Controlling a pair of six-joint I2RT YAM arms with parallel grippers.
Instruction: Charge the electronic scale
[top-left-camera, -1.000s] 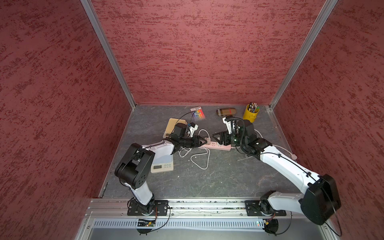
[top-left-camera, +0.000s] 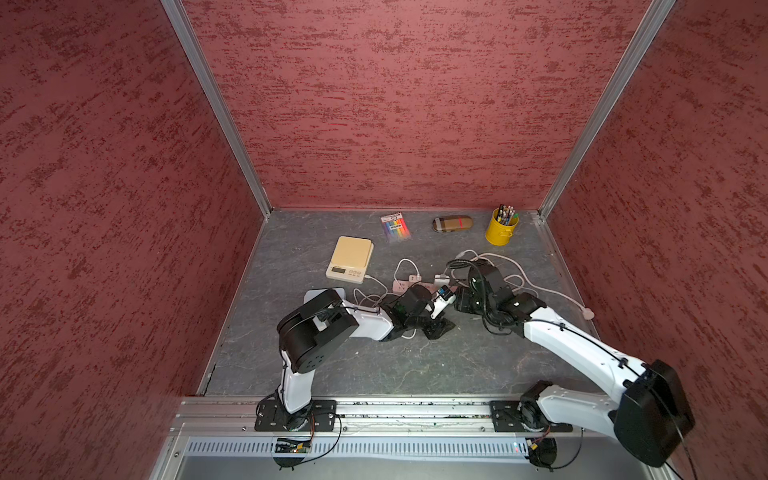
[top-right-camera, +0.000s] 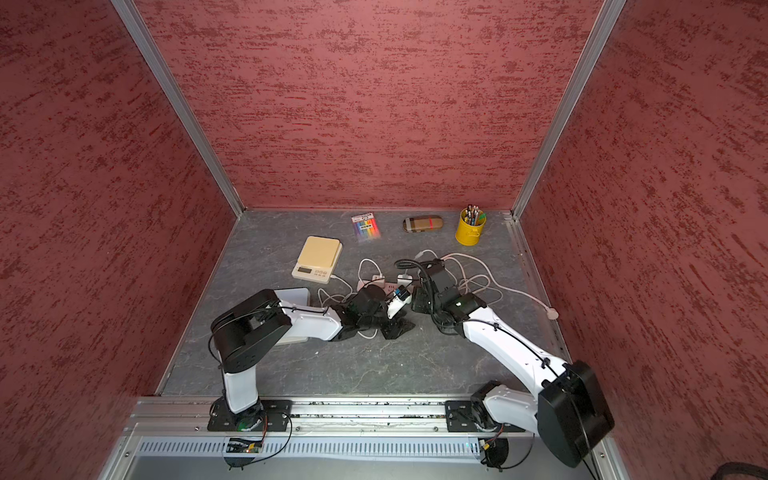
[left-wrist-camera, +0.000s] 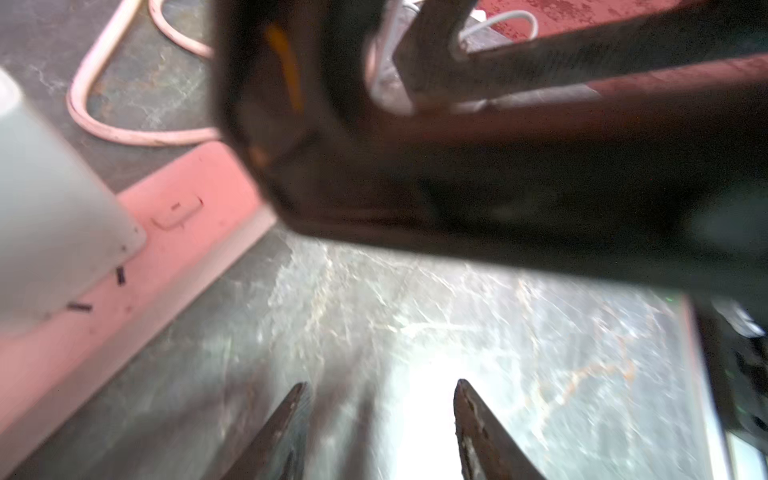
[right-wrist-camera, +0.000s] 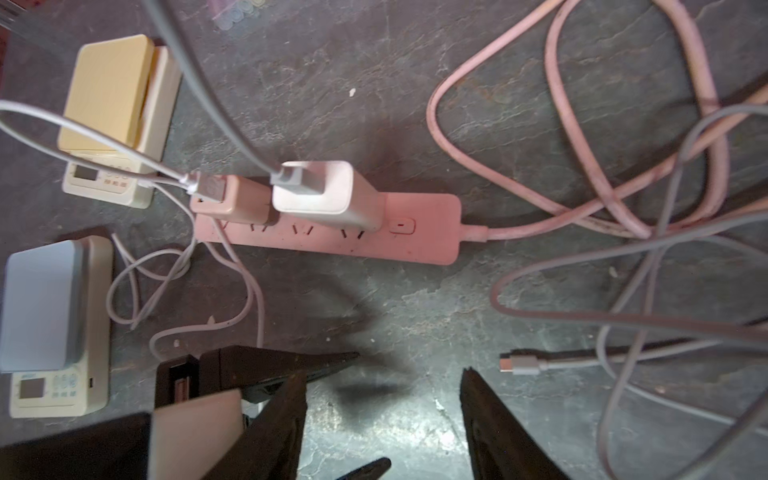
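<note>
The pink power strip (right-wrist-camera: 432, 232) lies mid-table. A white charger (right-wrist-camera: 364, 204) with a grey cable stands on it, beside a pinkish adapter (right-wrist-camera: 248, 201) with white cables at its left end. A yellow-topped scale (right-wrist-camera: 104, 96) lies behind, a grey-blue-topped scale (right-wrist-camera: 40, 312) nearer the front. My left gripper, in front of the strip, is open with nothing between its fingers. My right gripper is open and empty too, over bare table near the left fingers. A cable's USB-C end (right-wrist-camera: 524, 365) lies loose to the right.
Pink and grey cables (right-wrist-camera: 680, 320) tangle to the strip's right. At the back are a packet of coloured pens (top-left-camera: 395, 227), a brown pencil case (top-left-camera: 453, 224) and a yellow bucket (top-left-camera: 499, 233). The front middle of the table is clear.
My left gripper has moved right and toward the front. My right gripper has come toward the front and slightly right. The white charger on the strip has come into view.
</note>
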